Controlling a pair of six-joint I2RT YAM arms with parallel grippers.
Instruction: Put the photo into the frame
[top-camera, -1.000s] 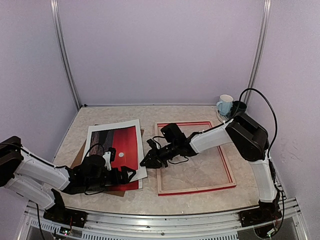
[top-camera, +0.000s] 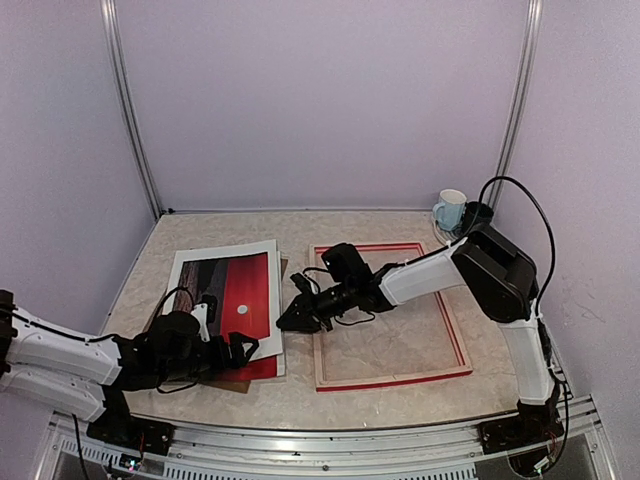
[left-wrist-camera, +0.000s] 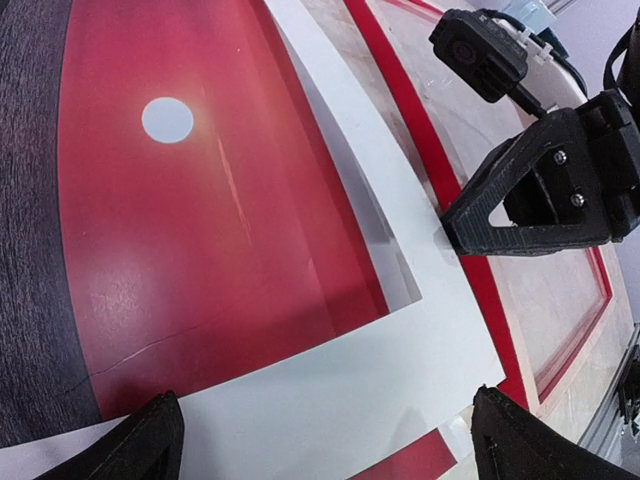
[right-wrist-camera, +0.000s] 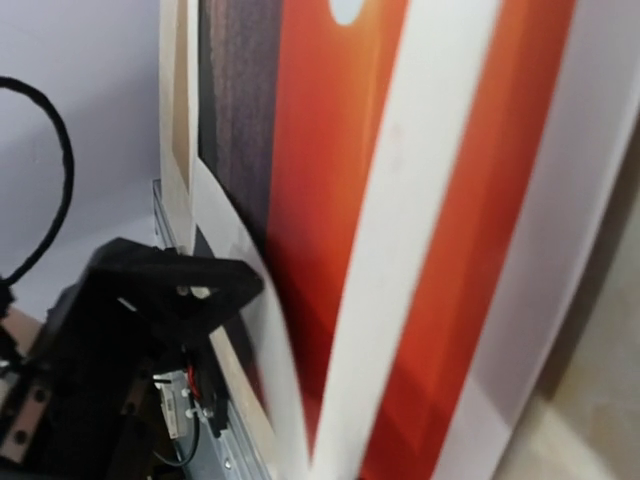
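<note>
The photo (left-wrist-camera: 200, 250), red and dark with a white disc, lies at the table's left under a white mat (left-wrist-camera: 340, 390). A red strip of the photo shows beyond the mat's near edge, and the mat bows up in the right wrist view. My left gripper (top-camera: 228, 328) stands open over the near part of the mat; in the left wrist view nothing shows held between its fingers. My right gripper (top-camera: 296, 322) is at the mat's right edge, its visible fingertip against it. Whether it grips that edge is hidden. The empty frame (top-camera: 462, 348) lies to the right.
Brown backing board (top-camera: 236, 386) peeks out below the photo. A light blue mug (top-camera: 449, 212) and a dark cup (top-camera: 476, 216) stand at the back right. The right forearm crosses above the frame; the back of the table is clear except for the mug and cup at the right.
The mat's near right corner has shifted left, lining up more closely with the photo. My left gripper has moved slightly left and toward the near side, and my right gripper a little left.
</note>
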